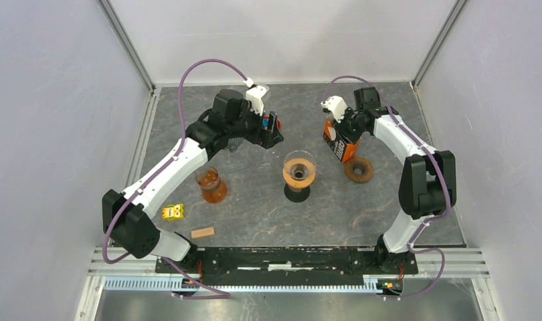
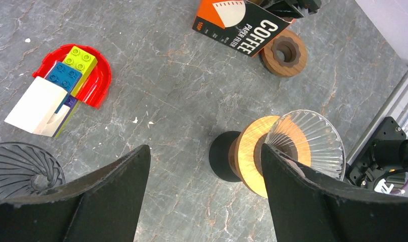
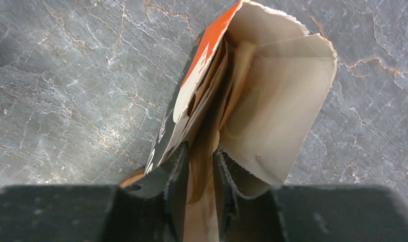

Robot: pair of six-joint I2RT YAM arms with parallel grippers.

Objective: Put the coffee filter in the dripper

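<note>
The coffee filter box [image 1: 340,142], orange and black with its top open, stands on the right of the table. Brown paper filters [image 3: 209,101] lean along one inner wall of it. Down in the box mouth is my right gripper, its fingers a small gap apart on either side of filter paper; whether they touch it I cannot tell. A clear ribbed dripper [image 2: 313,138] with a wooden collar sits on a black base near the table's middle. My left gripper hangs open over the table left of the dripper, nothing between its fingers.
A wooden ring [image 1: 358,169] lies against the box's front end. On the left are an amber-bottomed glass carafe [image 1: 211,185], a yellow pack [image 1: 173,212] and a wooden block [image 1: 203,233]. Toy bricks on a red dustpan [image 2: 93,83] and a dark ribbed cone [image 2: 23,169] lie below my left arm.
</note>
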